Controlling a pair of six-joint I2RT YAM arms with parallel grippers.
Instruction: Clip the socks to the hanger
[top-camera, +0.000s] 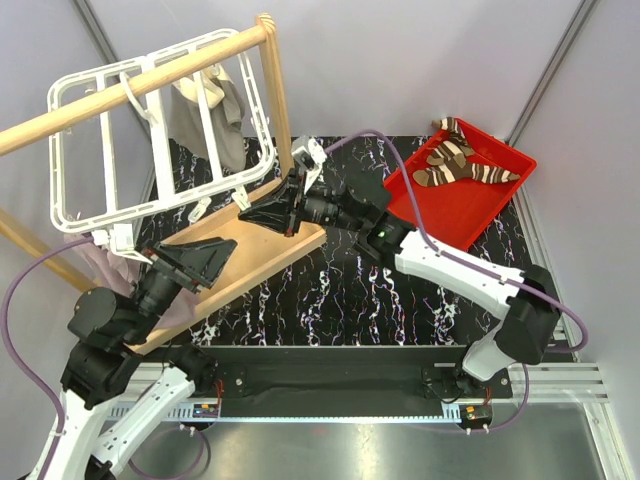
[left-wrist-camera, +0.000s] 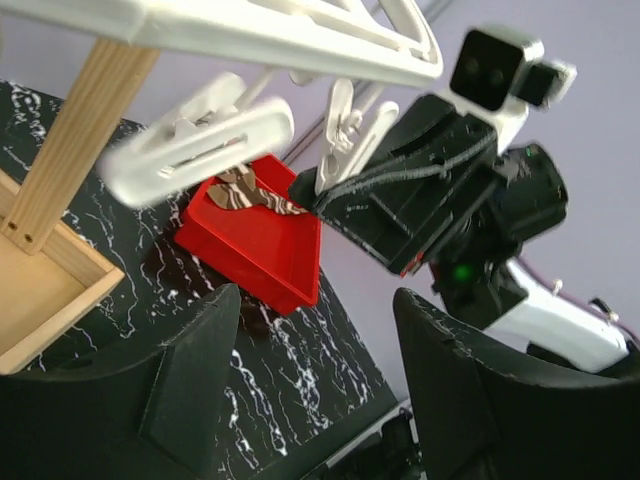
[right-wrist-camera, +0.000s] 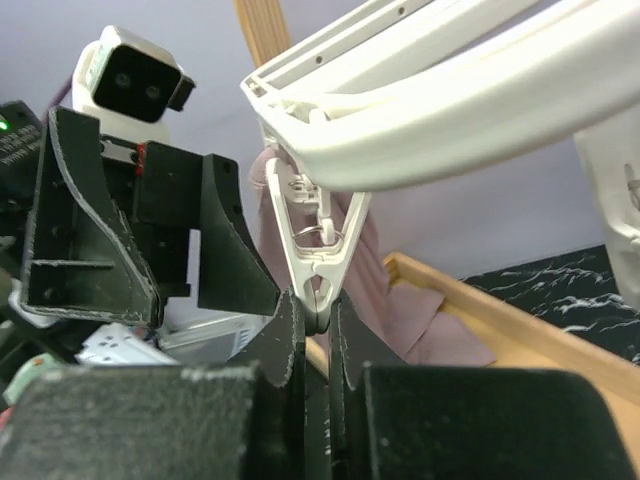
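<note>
The white hanger (top-camera: 130, 213) hangs from a wooden rack. In the right wrist view, my right gripper is shut on the bottom end of a white clip (right-wrist-camera: 325, 265) under the hanger's corner. Apart from the neighbouring clip (top-camera: 199, 210), my left gripper (top-camera: 222, 258) is open and empty; its two fingers (left-wrist-camera: 195, 370) stand wide apart in the left wrist view. Brown-and-cream striped socks (top-camera: 468, 172) lie in the red bin (top-camera: 425, 212). Grey-and-cream socks (top-camera: 225, 125) hang at the hanger's far side, and pink ones (top-camera: 110, 265) at its left, partly hidden by my left arm.
The rack's wooden base (top-camera: 290, 255) lies beneath the hanger, and its post (top-camera: 274, 95) stands close to my right gripper. Bare black marbled table (top-camera: 300, 310) stretches between the rack and the bin.
</note>
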